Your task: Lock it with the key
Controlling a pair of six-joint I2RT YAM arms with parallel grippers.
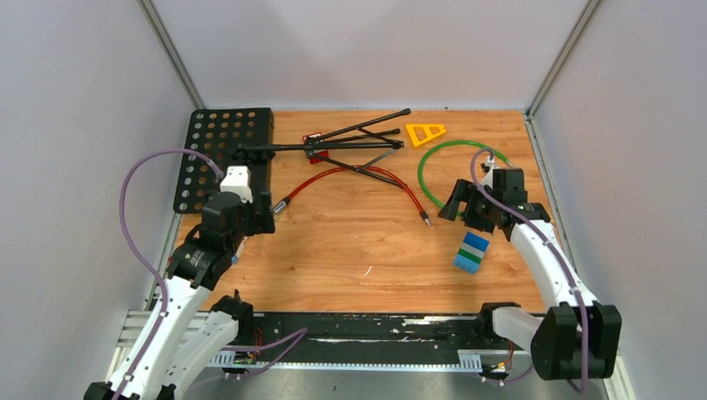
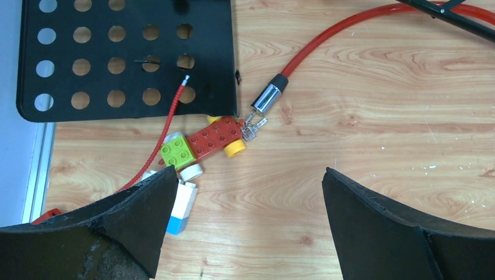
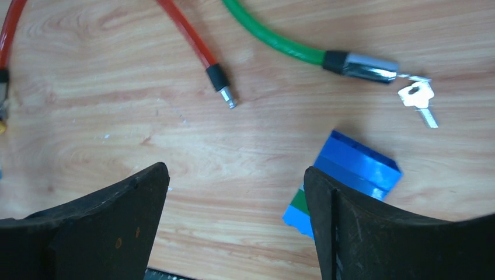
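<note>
Two cable locks lie on the wooden table. The red one (image 1: 342, 170) arches across the middle; its metal lock head (image 2: 268, 96) with keys (image 2: 253, 126) is at the left, its bare plug end (image 3: 227, 97) at the right. On the right, the green cable lock (image 3: 280, 42) ends in a lock head (image 3: 366, 67), a key (image 3: 419, 96) in it. My left gripper stands open above the table, below the red lock's head, with nothing between its fingers. Over the green lock's end, my right gripper is open and empty, its fingers well apart.
A black perforated panel (image 1: 197, 188) fills the back left, with a black folded stand (image 1: 292, 147) beside it. Coloured bricks (image 2: 216, 139) lie near the panel; a blue and green block (image 1: 471, 252) sits under the right gripper. A yellow triangle (image 1: 414, 132) lies behind. Mid-table is clear.
</note>
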